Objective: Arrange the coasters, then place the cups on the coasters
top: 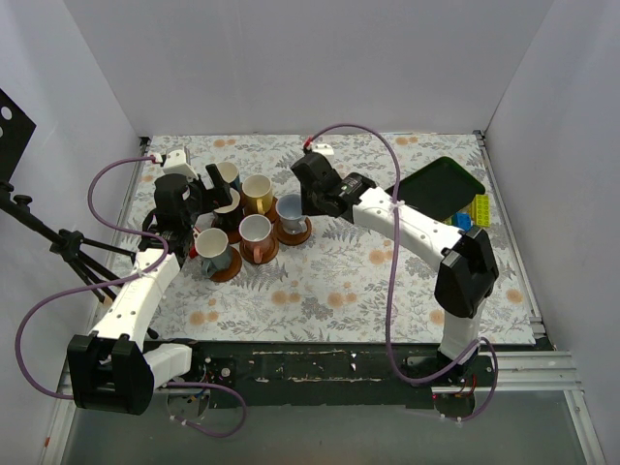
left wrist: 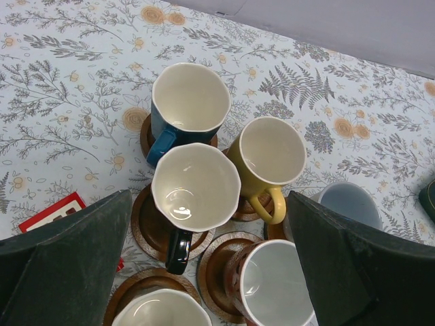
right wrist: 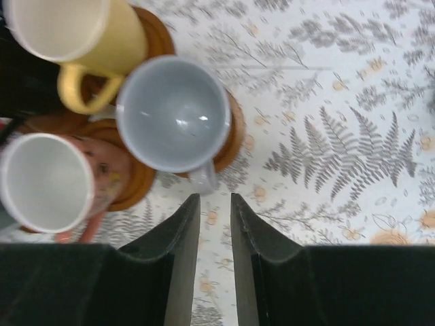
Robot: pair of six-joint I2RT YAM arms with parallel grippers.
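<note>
The pale grey-blue cup (right wrist: pixel 170 115) rests on a round brown coaster (right wrist: pixel 236 132), with its handle (right wrist: pixel 202 179) towards my right gripper in the right wrist view. That gripper is slightly open, patterned tablecloth showing in the narrow gap between its fingers. From the top, its dark body partly covers the cup (top: pixel 289 207). My left gripper (top: pixel 215 189) stays wide open above the cups on the left. Below it in the left wrist view are a white cup with a black handle (left wrist: pixel 196 183), a yellow cup (left wrist: pixel 270 153) and a blue cup (left wrist: pixel 190 98).
Other cups on coasters crowd close, including a white-rimmed reddish cup (top: pixel 256 232) and a grey-green cup (top: pixel 213 249). A dark green tray (top: pixel 441 189) and a yellow basket (top: pixel 480 208) stand at right. Tablecloth in the front middle is clear.
</note>
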